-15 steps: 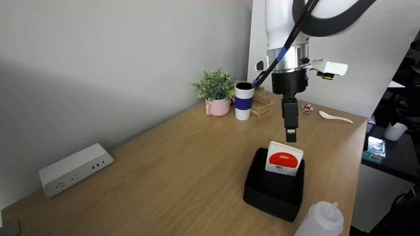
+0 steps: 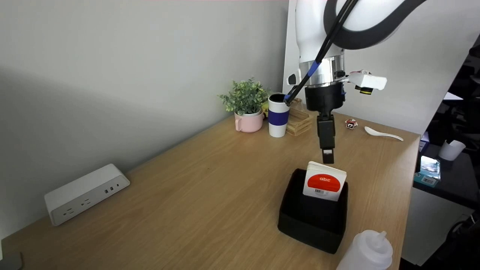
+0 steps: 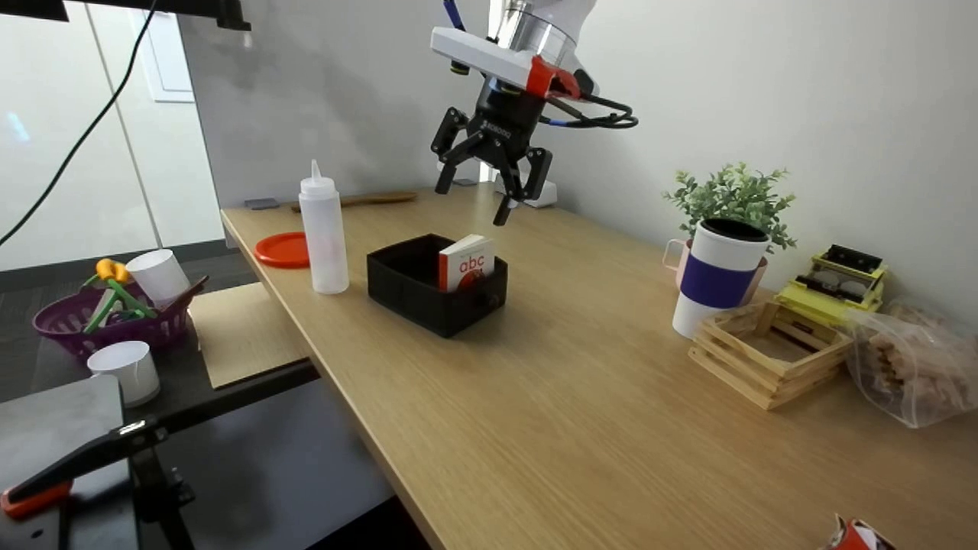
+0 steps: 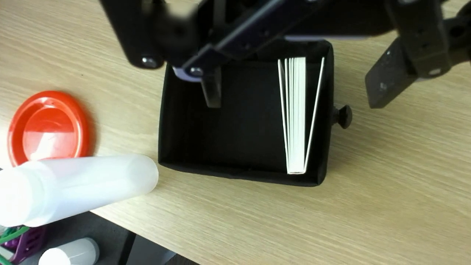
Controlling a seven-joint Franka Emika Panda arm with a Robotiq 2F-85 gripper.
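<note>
A small white-edged book (image 2: 324, 182) with a red "abc" cover stands upright in a black fabric box (image 3: 403, 298), leaning near the box's knob end. From above, in the wrist view, its pages (image 4: 296, 115) fan slightly, with the covers apart. Over the box hangs my gripper (image 3: 473, 196), open, its two fingers apart and nothing between them. In the wrist view one fingertip (image 4: 212, 93) is above the box's interior and the other lies past the knob side, so the book appears between them from above, with the fingers clear of it.
A translucent squeeze bottle (image 3: 325, 234) stands close to the box, beside a red plate (image 3: 282, 249) at the table edge. A purple-banded cup (image 3: 720, 275), potted plant (image 3: 733, 206) and wooden crate (image 3: 770, 353) stand along the wall. The middle of the table is free.
In exterior view 1 my arm and gripper have shifted slightly left above the box. The book and box look unmoved.
</note>
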